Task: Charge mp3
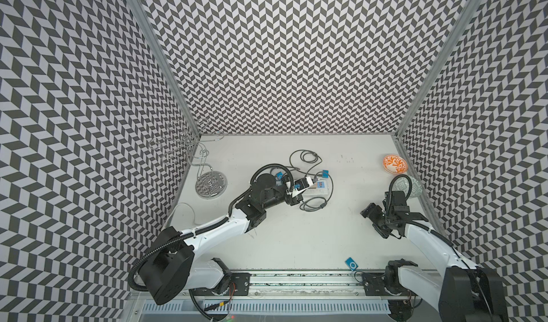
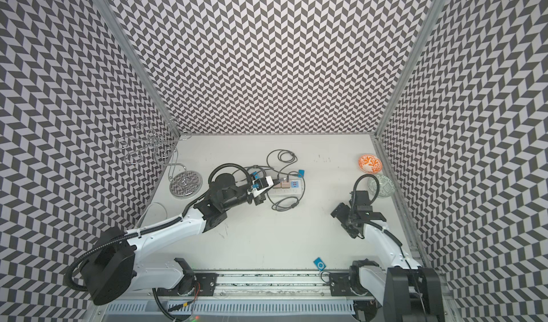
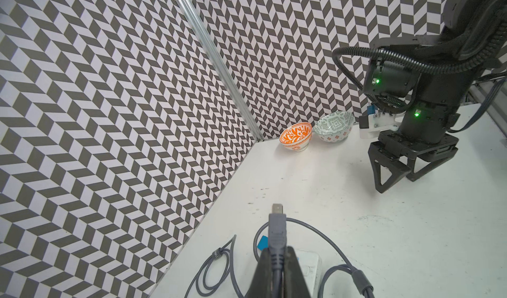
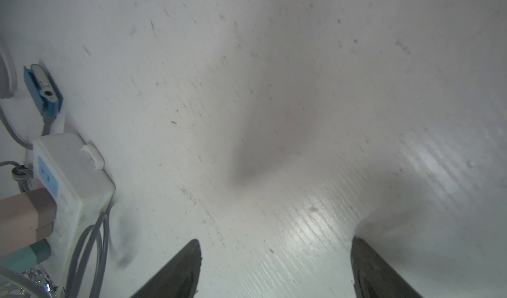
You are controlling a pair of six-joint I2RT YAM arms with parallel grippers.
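Note:
The small blue mp3 player point(image 1: 351, 263) with its round dial lies at the table's front edge, just left of the right arm's base. A thin cable shows beside it. My left gripper is shut on a grey cable plug point(image 3: 277, 232), its metal tip pointing away, above the power strip. My right gripper is low over the right part of the table, fingers point(image 4: 182, 269) apart with bare table between them. The player lies outside the right wrist view.
A white power strip point(image 4: 74, 176) with chargers and a blue clip-like item point(image 4: 43, 89) sits mid-table among grey cables. Orange point(image 1: 395, 163) and pale green point(image 2: 381, 186) bowls stand at the right edge. A shiny metal wire stand with a round base stands left. The front middle is clear.

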